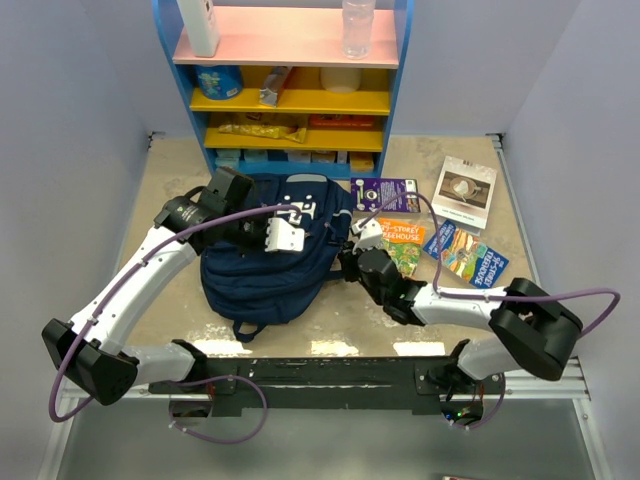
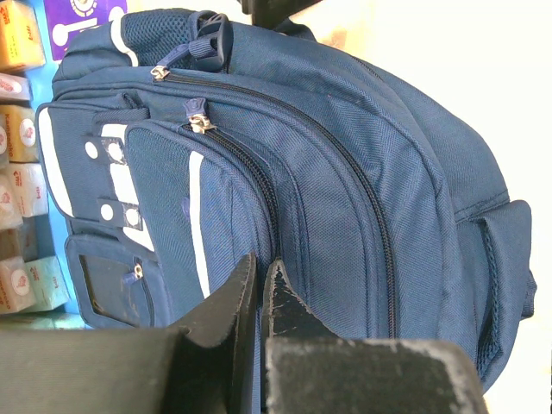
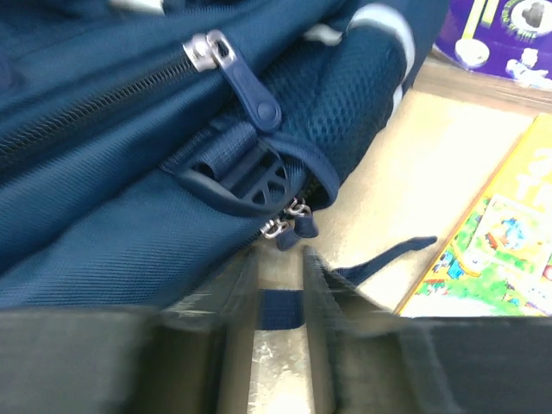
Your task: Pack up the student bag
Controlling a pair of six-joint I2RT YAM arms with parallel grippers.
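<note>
A navy bag [image 1: 262, 285] lies at the left of the table, its main zip [image 2: 358, 177] closed as far as the left wrist view shows. Over the front pocket, my left gripper is shut, fingertips at the fabric; whether they touch it I cannot tell. At the bag's right side is my right gripper, fingers slightly apart and nothing held between them. Just ahead of those tips, two small zip pulls [image 3: 297, 231] hang below a strap buckle [image 3: 246, 181]. Farther up, a larger zip pull [image 3: 252, 97] lies against the bag.
To the right lie a purple book [image 1: 385, 194], an orange Treehouse book [image 1: 402, 240], a blue one [image 1: 470, 255] and a white booklet [image 1: 465, 190]. A loose strap [image 3: 384, 260] trails over the table. Shelves [image 1: 290, 100] stand behind the bag.
</note>
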